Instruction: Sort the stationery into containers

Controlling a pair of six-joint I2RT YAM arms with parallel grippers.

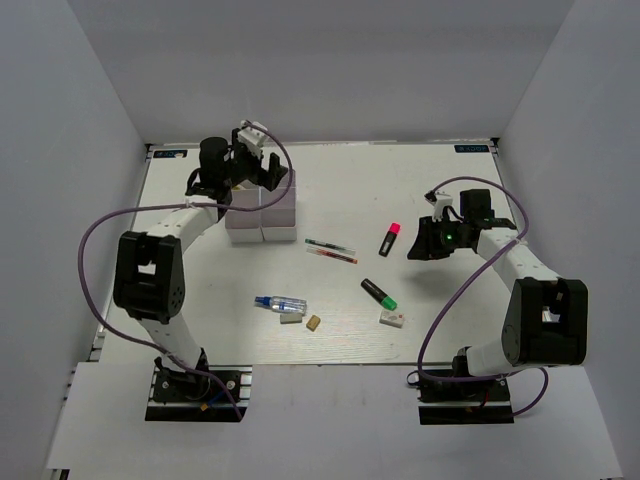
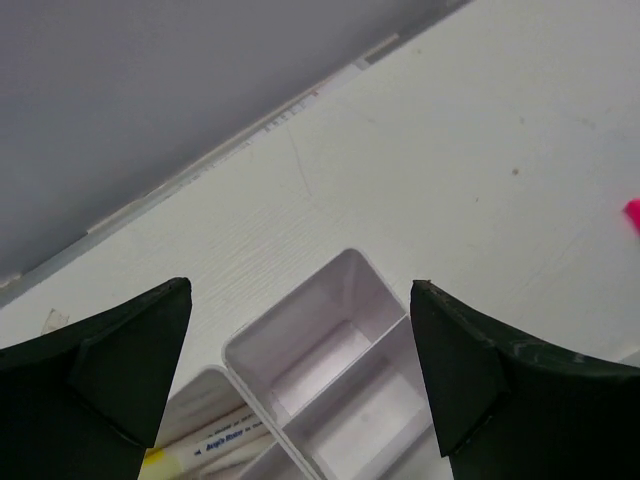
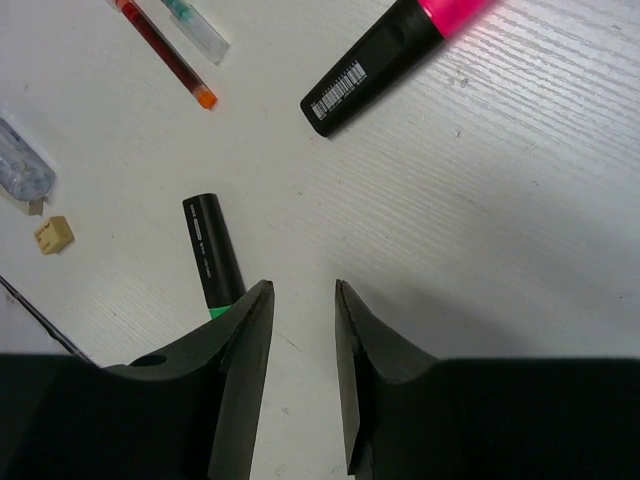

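Note:
My left gripper (image 1: 262,172) is open over the divided containers (image 1: 262,224); the left wrist view shows empty compartments and one holding white markers (image 2: 205,450). My right gripper hangs part open at the table's right, empty, near a pink-capped marker (image 1: 390,239) and a green-capped marker (image 1: 378,294). Two slim pens (image 1: 331,255) lie mid-table. A blue-capped clear bottle (image 1: 286,304) lies at the front left beside a grey block (image 1: 291,318) and a tan block (image 1: 313,323); a white eraser (image 1: 392,318) lies well to the right, near the green-capped marker.
Grey walls surround the white table (image 1: 350,180); its back middle is clear. Purple cables loop beside both arms.

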